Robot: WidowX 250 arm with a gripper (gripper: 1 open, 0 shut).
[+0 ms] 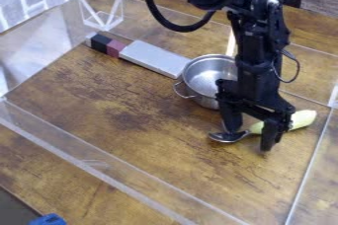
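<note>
The black gripper (pixel 252 128) is low over the wooden table (pixel 106 135), right of the steel pot (pixel 203 74). It is at a spoon (pixel 227 136) with a pale yellow-green handle (pixel 299 119). The spoon's bowl lies below and left of the fingers, and the handle runs out to the right behind them. I cannot tell whether the fingers hold it.
A grey bar with dark red and black end (pixel 145 56) lies at the back left. A clear plastic stand (pixel 103 12) is behind it. A blue object (pixel 46 219) shows at the bottom left corner. Clear barriers edge the table; the front middle is clear.
</note>
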